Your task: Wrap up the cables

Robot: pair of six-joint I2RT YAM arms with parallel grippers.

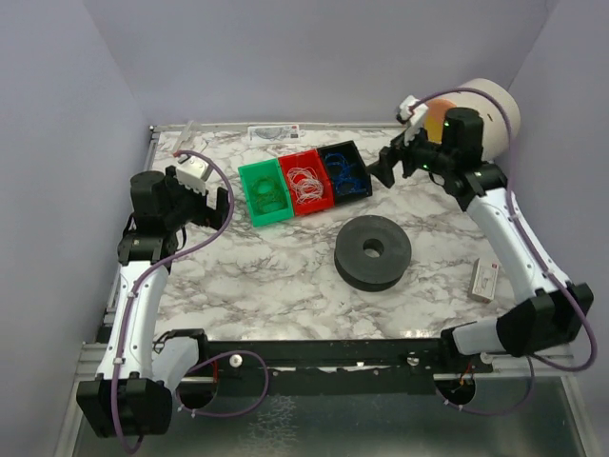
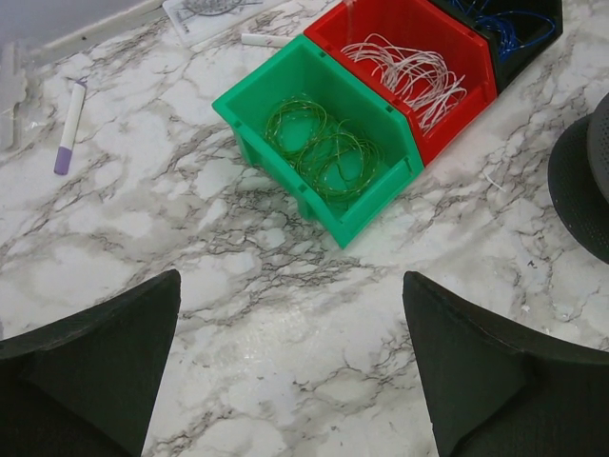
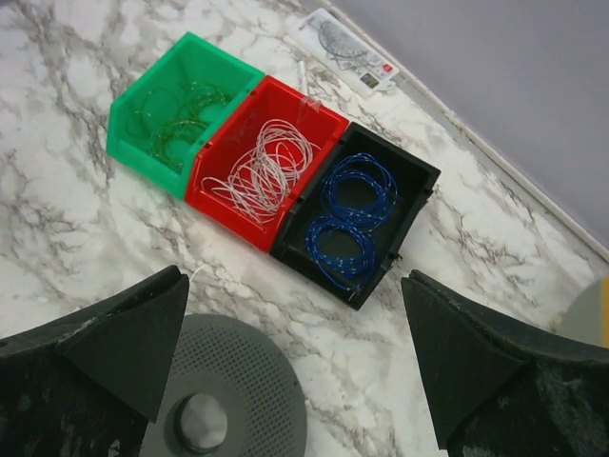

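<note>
Three bins stand joined at the back of the marble table: green with green cable, red with white cable, black with blue cable. The green bin fills the middle of the left wrist view. My left gripper stands open and empty, left of the green bin. My right gripper is open and empty, above the table just right of the black bin. A dark grey spool lies in front of the bins.
A beige cylinder with a coloured end stands at the back right, partly behind my right arm. A small box lies at the right edge. A pen and bags lie at the back left. The front left of the table is clear.
</note>
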